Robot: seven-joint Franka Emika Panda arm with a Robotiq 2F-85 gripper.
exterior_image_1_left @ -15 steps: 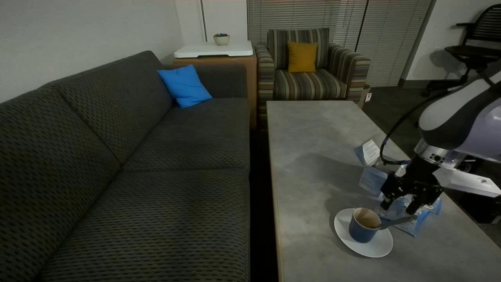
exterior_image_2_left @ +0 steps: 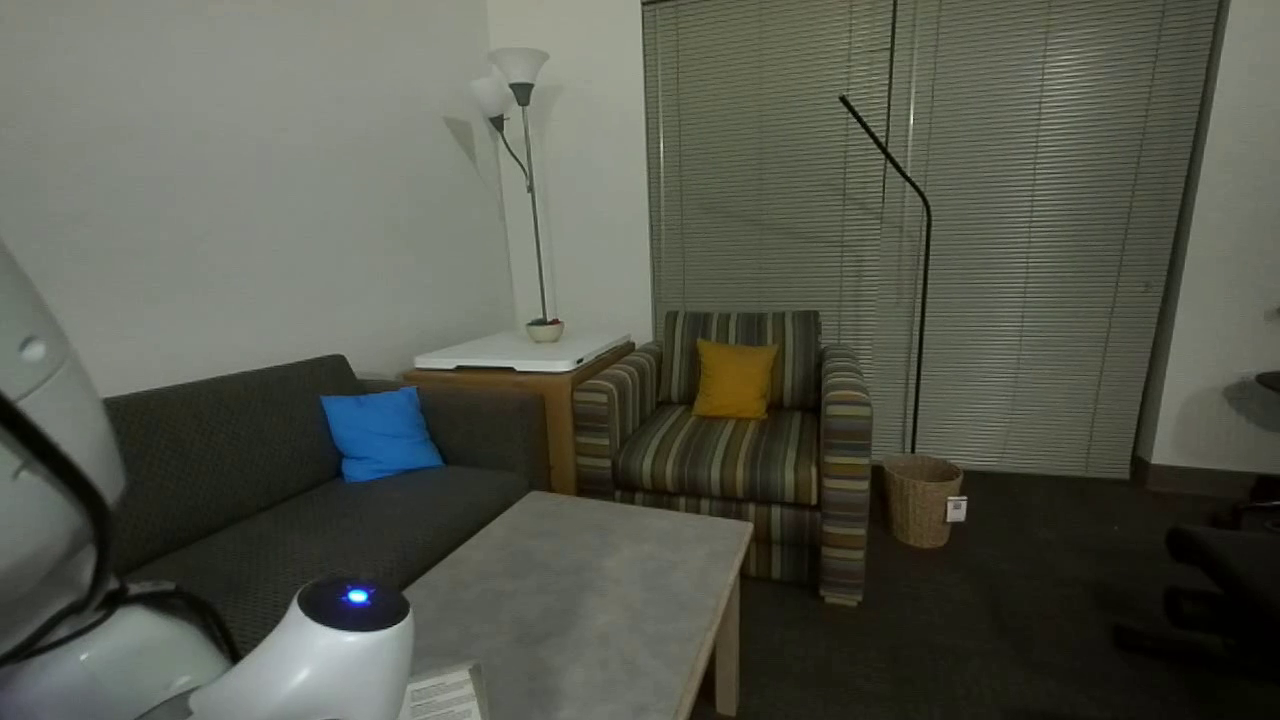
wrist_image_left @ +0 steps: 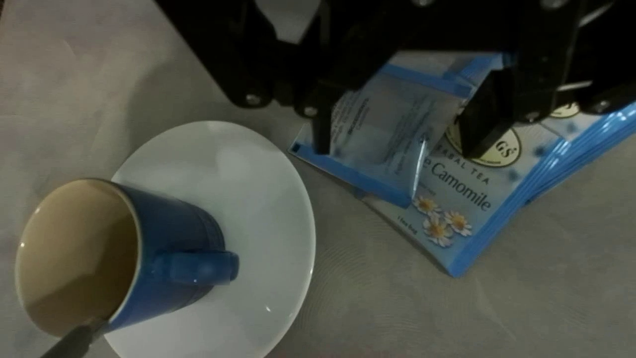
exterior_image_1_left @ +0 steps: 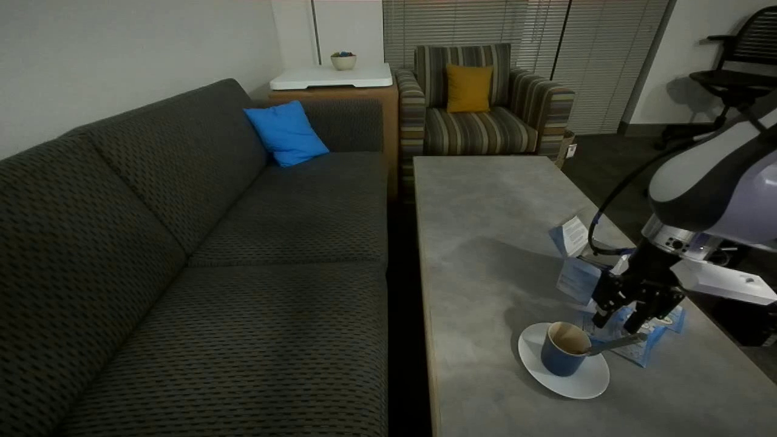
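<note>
My gripper is part open above a pile of blue tea sachets (wrist_image_left: pixel 471 197), one finger at either side of the top packet. That packet (wrist_image_left: pixel 381 137), pale with blue edges, lies across a camomile sachet; whether the fingers touch it I cannot tell. A blue mug (wrist_image_left: pixel 179 238) with a cream inside stands on a white saucer (wrist_image_left: pixel 271 197), and a spoon handle (wrist_image_left: pixel 74 343) pokes out of it. In exterior view 1 the gripper (exterior_image_1_left: pixel 616 323) hangs just behind the mug (exterior_image_1_left: pixel 561 360). The second exterior view does not show the gripper.
An opened box (exterior_image_1_left: pixel 579 280) with white and blue panels stands behind the gripper on the grey table (exterior_image_1_left: pixel 473 218). The table's far half is bare. A sofa (exterior_image_1_left: pixel 291 291) runs along the left, and a striped armchair (exterior_image_1_left: pixel 481 131) stands beyond the table's far end.
The gripper's fingers have drawn a little closer together, still with a gap. The arm has barely moved; mug, saucer and box look unchanged.
</note>
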